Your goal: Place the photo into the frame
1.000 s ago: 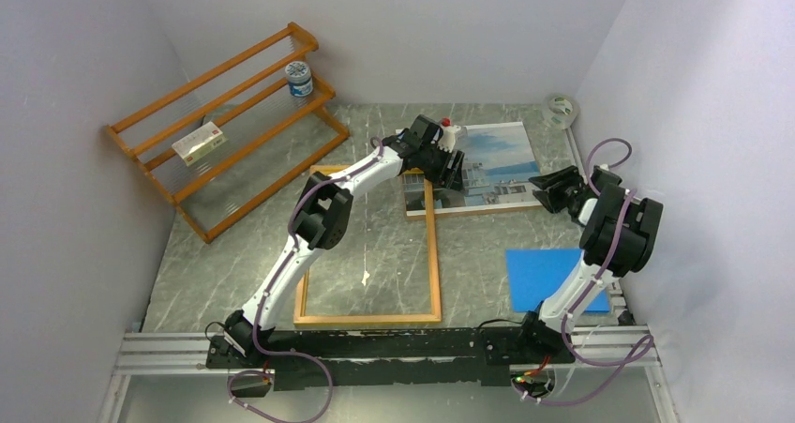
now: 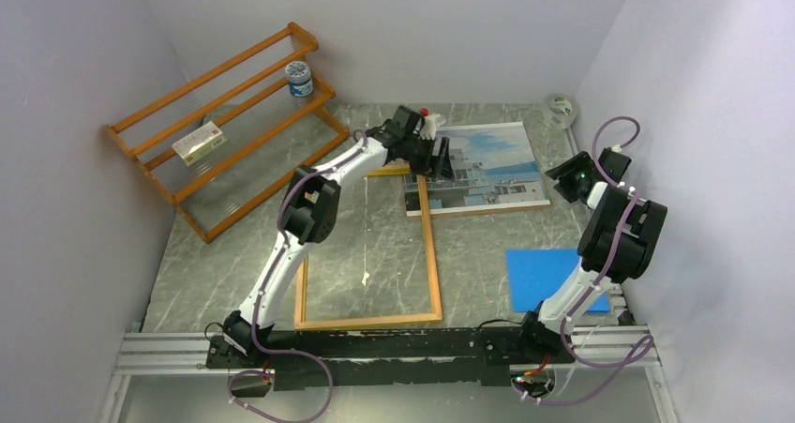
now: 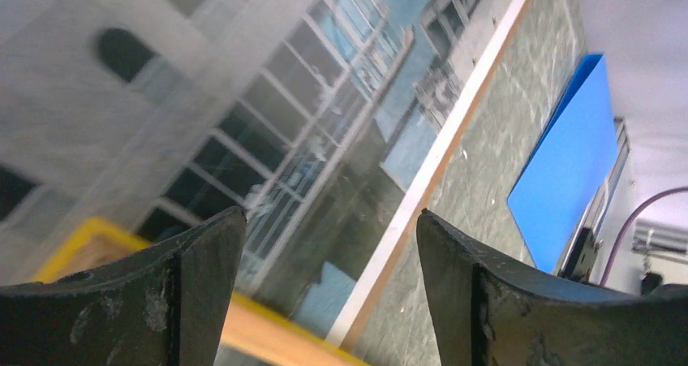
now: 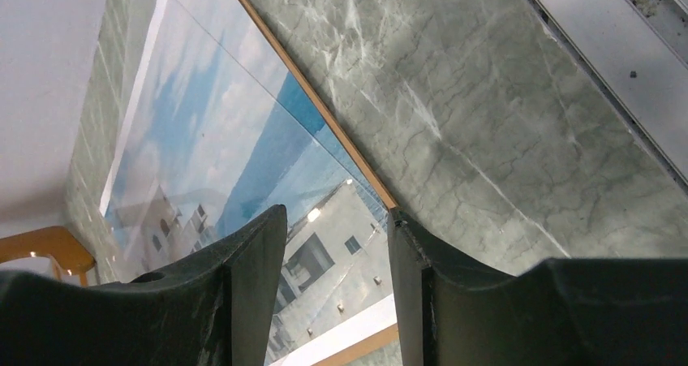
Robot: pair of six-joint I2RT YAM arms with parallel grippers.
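Note:
The photo, a harbour scene with blue sky and a white border, lies flat at the back centre, a thin wood-coloured edge showing beneath it. The empty wooden frame rests left of it, its far right corner overlapping the photo's left part. Over that corner is my left gripper; in the left wrist view its fingers stand apart, with a frame bar below. My right gripper is just off the photo's right side, fingers apart and nothing between them.
A slanted wooden rack with a jar and a small box is at the back left. A tape roll sits in the back right corner. A blue sheet lies at the front right. Walls close both sides.
My left gripper has shifted left, and the far end of the frame's right bar has moved slightly left too. My right gripper has drawn back rightward from the photo, which looks unmoved.

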